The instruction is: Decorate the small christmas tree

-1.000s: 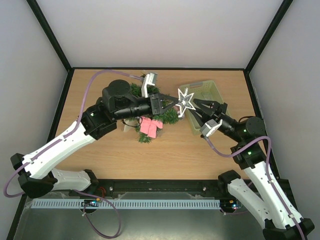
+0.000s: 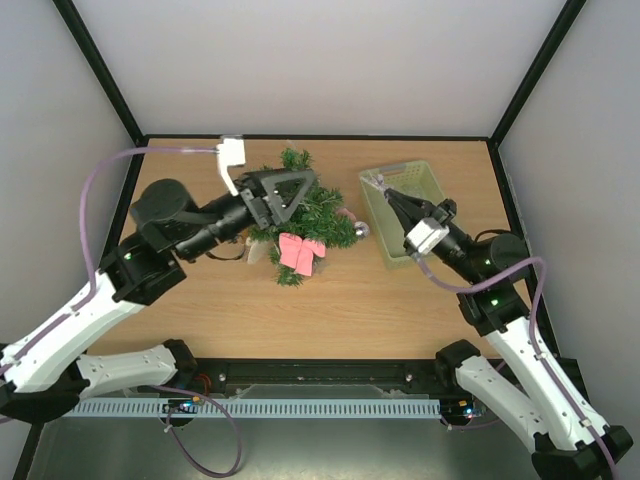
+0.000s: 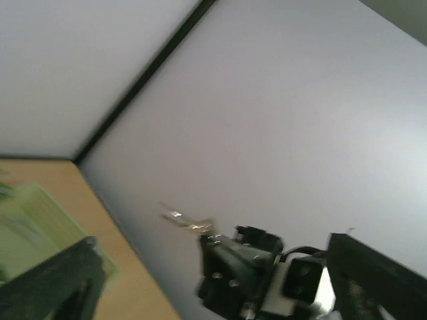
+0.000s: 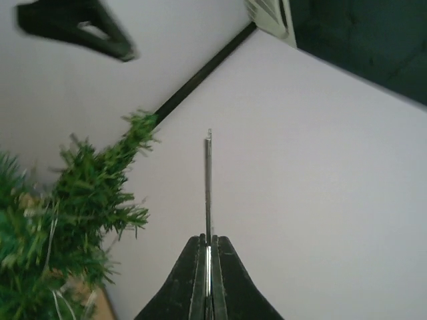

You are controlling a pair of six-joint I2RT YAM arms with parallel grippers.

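A silver star (image 4: 208,190) appears edge-on in the right wrist view, pinched between the fingertips of my right gripper. From above, that gripper (image 2: 386,190) is over the basket's left side, the star (image 2: 375,182) at its tip. My left gripper has its fingers (image 3: 57,283) spread wide, nothing between them; the star (image 3: 183,219) is beyond, blurred. The top view puts the left gripper (image 2: 300,195) above the small green tree (image 2: 325,222), hiding part of it. A pink bow (image 2: 298,253) and a silver ball (image 2: 361,229) are at the tree.
A pale green basket (image 2: 438,190) stands right of the tree, partly under the right arm; its contents are hard to make out. Bare tabletop (image 2: 330,325) stretches across the front. Walls close in the back and sides.
The left gripper has opened, let go of the star and pulled back leftward over the tree. The right gripper has closed on the star and stayed nearly in place.
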